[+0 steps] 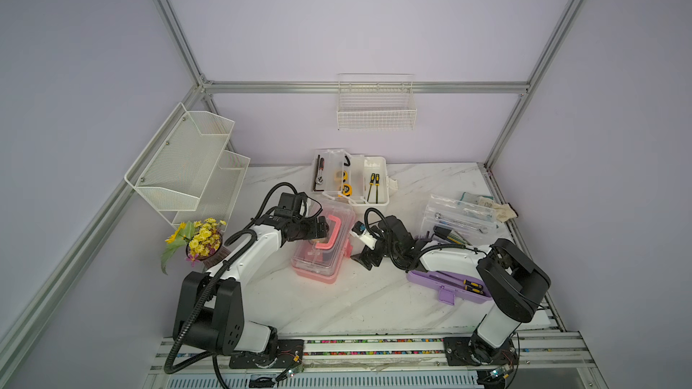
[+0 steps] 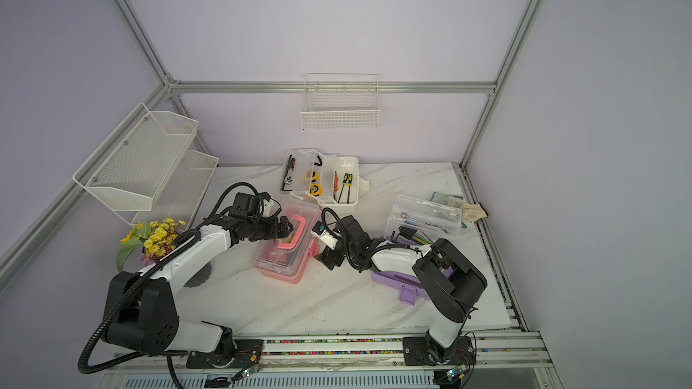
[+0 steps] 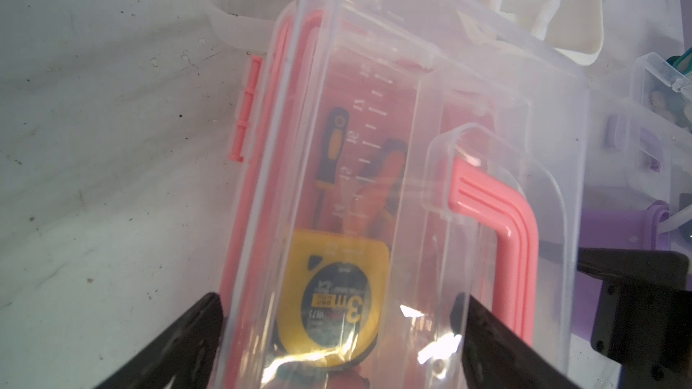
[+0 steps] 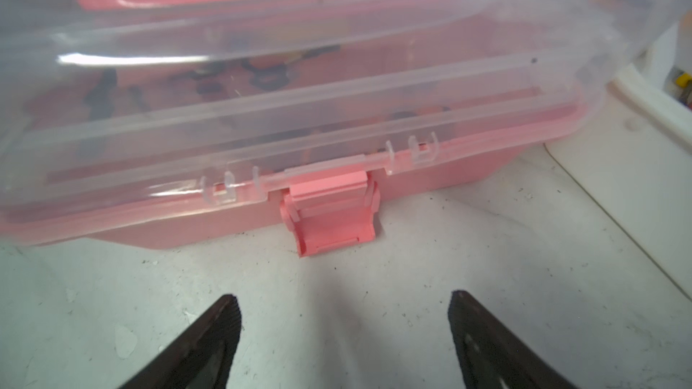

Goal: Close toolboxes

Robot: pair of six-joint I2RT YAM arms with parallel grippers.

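A pink toolbox (image 1: 310, 263) with clear lid and pink handle (image 3: 508, 245) sits in the middle, lid down. My left gripper is over that lid, part open, fingers either side of its clear raised section; whether it grips is unclear. My right gripper stands open just off the box's side, facing the hanging pink latch (image 4: 330, 219). A white toolbox (image 1: 375, 198) at the back stands open with screwdrivers and tape measures. A purple toolbox (image 1: 439, 281) at the right is open, its clear lid folded back, partly hidden by my right arm.
A flower pot (image 1: 214, 259) stands at the left under wire shelves (image 1: 180, 165). A pouch (image 1: 503, 210) lies at the back right. The front middle of the table is clear.
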